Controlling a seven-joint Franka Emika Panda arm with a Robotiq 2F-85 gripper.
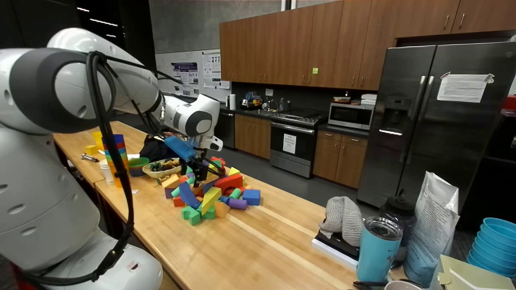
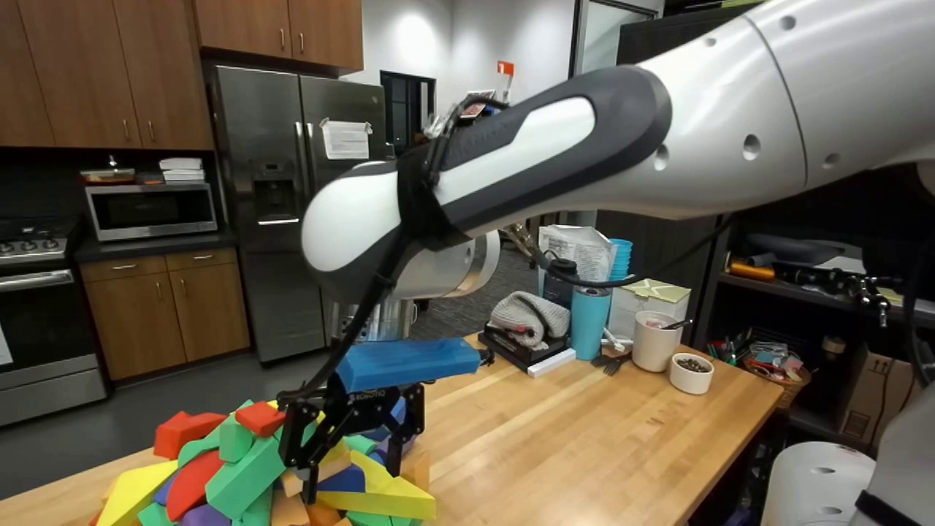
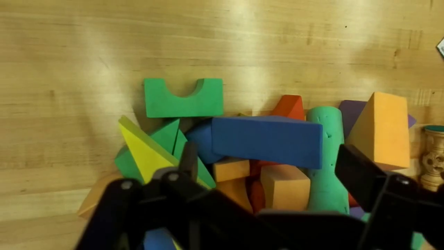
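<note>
My gripper is open over a heap of coloured blocks, its two fingers set wide apart and nothing gripped between them. In the wrist view a long blue block (image 3: pixel 266 139) lies across the gap, beyond the fingertips. An orange block (image 3: pixel 285 187) and a green cylinder (image 3: pixel 327 158) also show between the fingers. Near the left finger leans a yellow wedge (image 3: pixel 147 152); a green arch block (image 3: pixel 183 102) rests at the heap's edge. From the second exterior side, the gripper (image 2: pixel 353 469) points down among the blocks, and its fingertips' contact with them cannot be judged.
Beside the heap stand a wicker basket (image 1: pixel 163 167), a green bowl (image 1: pixel 138 163) and stacked coloured cups (image 1: pixel 116 159). A blue tumbler (image 1: pixel 379 249) and grey cloth (image 1: pixel 342 220) occupy the table's other end. Bare wooden tabletop (image 1: pixel 256 241) stretches between.
</note>
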